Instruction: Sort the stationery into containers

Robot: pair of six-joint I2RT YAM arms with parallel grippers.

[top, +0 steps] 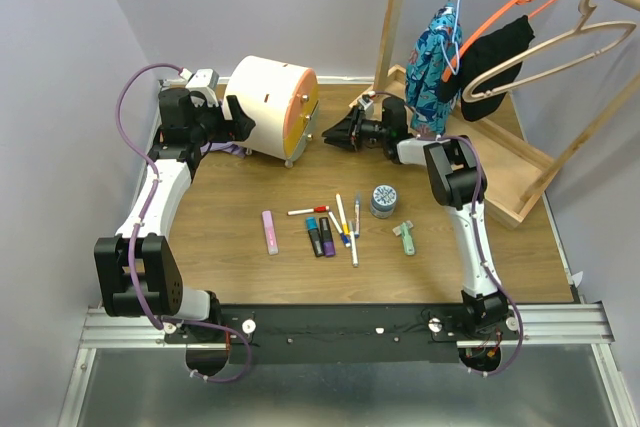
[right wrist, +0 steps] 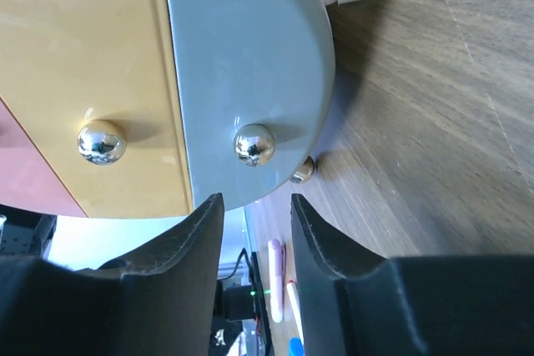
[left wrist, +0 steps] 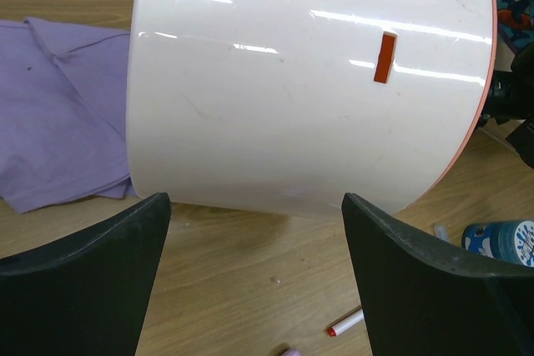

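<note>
A white rounded drawer cabinet (top: 262, 97) stands at the back left, its coloured front facing right. In the right wrist view, a grey-blue drawer front (right wrist: 242, 56) carries a silver knob (right wrist: 254, 145), with yellow and pink fronts beside it. My right gripper is open before this front, fingers apart and nothing between them. At the cabinet's other side my left gripper stands open and empty. On the table lie a pink stick (top: 269, 232), a dark teal-capped marker (top: 314, 237), a purple marker (top: 327, 237), a red-tipped pen (top: 308, 211) and several slim pens.
A round tin (top: 383, 201) and a pale green gadget (top: 405, 237) lie right of the pens. A wooden rack (top: 500, 157) with hanging clothes fills the back right. Purple cloth (left wrist: 62, 114) lies to the left of the cabinet. The front left table is bare.
</note>
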